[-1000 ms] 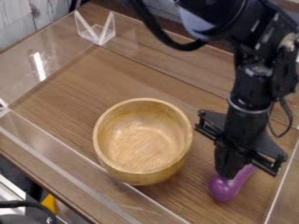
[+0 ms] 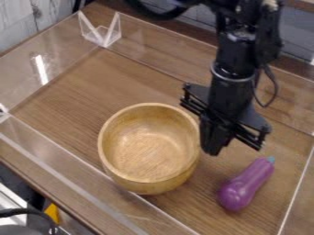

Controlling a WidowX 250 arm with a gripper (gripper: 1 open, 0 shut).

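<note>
My gripper [image 2: 223, 128] hangs over the wooden tray floor, just right of a round wooden bowl [image 2: 147, 147], near its rim and shut, with nothing visible between its fingers. A purple eggplant [image 2: 245, 184] lies on the floor at the lower right, below and apart from the gripper. The bowl's inside is empty.
The wooden floor [image 2: 73, 101] is mostly clear to the left and behind the bowl. A clear plastic piece [image 2: 98, 27] stands at the back left. Tray edges run along the left and right.
My gripper has moved left and up, away from above the eggplant toward the bowl, uncovering the eggplant. The bowl has stayed in place.
</note>
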